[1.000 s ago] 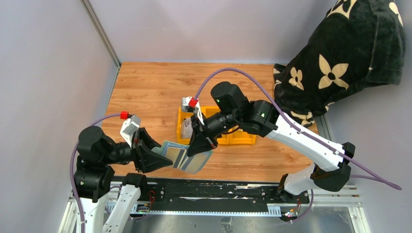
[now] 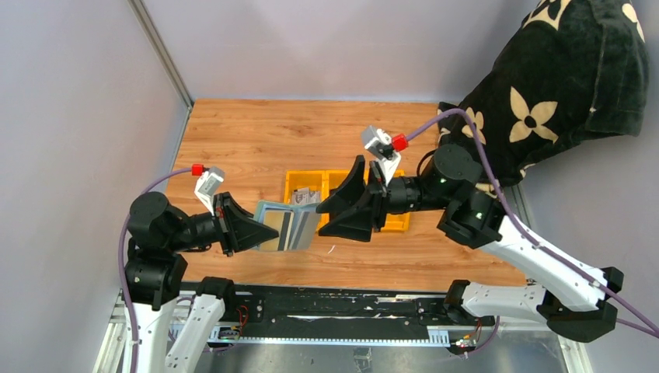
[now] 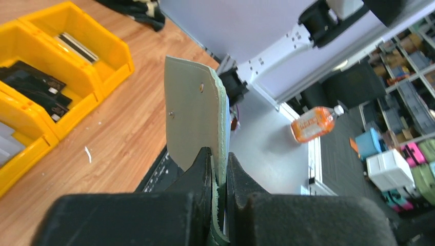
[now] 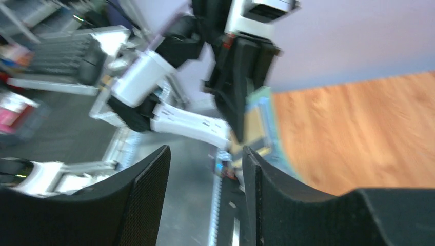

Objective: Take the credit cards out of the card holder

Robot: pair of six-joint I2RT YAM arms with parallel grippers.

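A light blue-grey card holder (image 2: 295, 228) with striped cards showing in the top view hangs above the table's front half, my left gripper (image 2: 251, 231) shut on its left end. In the left wrist view it stands edge-on (image 3: 190, 113) between the fingers. To its right, my right gripper (image 2: 338, 214) is open and apart from it, with nothing between its fingers in the right wrist view, which is blurred beyond them.
A yellow three-part bin (image 2: 392, 221) behind the holder contains flat dark and pale items. A dark patterned cloth (image 2: 536, 93) fills the back right. Bare wooden table (image 2: 249, 132) lies at the back left.
My right gripper has let go of the holder's right part and moved right and back, turning. The left gripper and holder have shifted slightly up in the top view.
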